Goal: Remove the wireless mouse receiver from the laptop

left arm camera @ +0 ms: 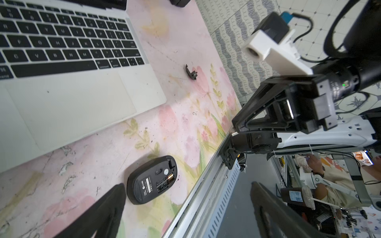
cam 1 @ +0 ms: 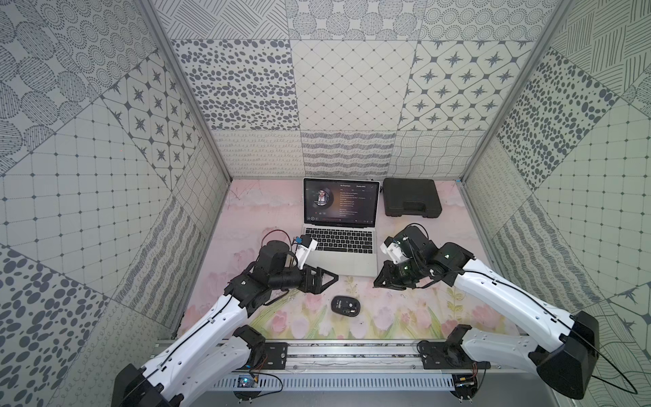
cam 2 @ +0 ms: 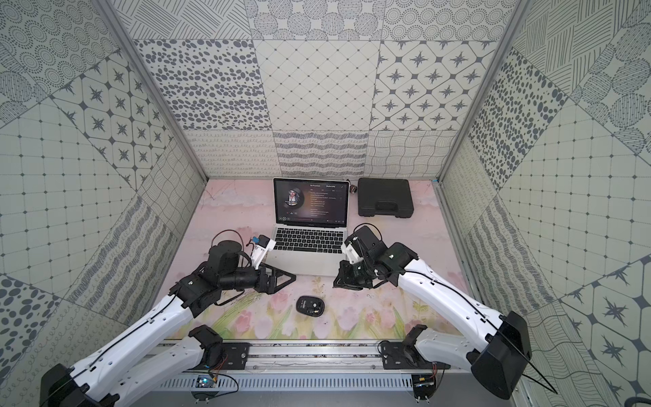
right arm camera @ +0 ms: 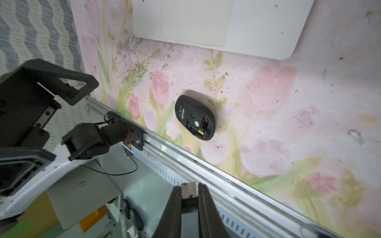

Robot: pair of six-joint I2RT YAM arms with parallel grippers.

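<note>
The open laptop (cam 1: 339,261) stands in the middle of the table, its screen lit. My right gripper is shut on a small wireless receiver (right arm camera: 189,190), whose silver plug end shows between the blurred dark fingertips. In the top left view, this right gripper (cam 1: 388,276) is at the laptop's front right corner. My left gripper is open, its fingers wide apart with nothing held. It hovers near the laptop's front left corner in the top right view. Below the laptop, the black mouse (left arm camera: 152,179) lies upside down, its battery bay uncovered.
A black case (cam 1: 411,198) stands behind the laptop on the right. A small curved black piece (left arm camera: 191,72) lies on the table right of the laptop. Open tabletop (right arm camera: 269,150) surrounds the mouse, bounded in front by a metal rail (right arm camera: 222,176).
</note>
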